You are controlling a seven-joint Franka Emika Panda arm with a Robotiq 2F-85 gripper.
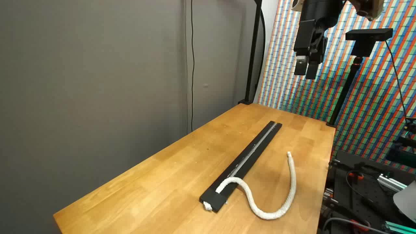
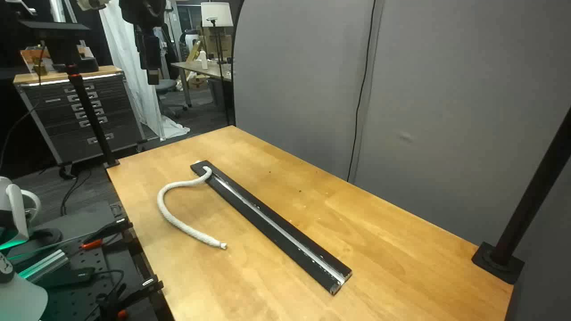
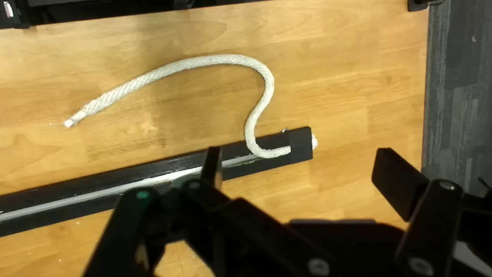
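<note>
A white rope (image 1: 254, 203) lies in a curve on the wooden table, its loose end (image 3: 73, 120) away from the black bar. The other end passes under a black cap (image 3: 300, 145) at one end of the long black bar (image 2: 278, 231), and a short white tuft (image 3: 314, 141) sticks out beyond. Along the bar runs a pale groove (image 3: 110, 191), empty over most of its length. High above the table hangs my gripper (image 1: 306, 74), clear of rope and bar. In the wrist view its fingers (image 3: 397, 184) stand wide apart; the gripper is open with nothing between them.
The wooden table (image 2: 407, 251) is bare around the bar and rope. Black posts (image 1: 253, 58) rise at table corners, one carrying a flat black camera mount (image 1: 368, 35). A dark cart (image 2: 96, 273) with tools adjoins one long side; a grey wall panel (image 1: 117, 78) borders the other.
</note>
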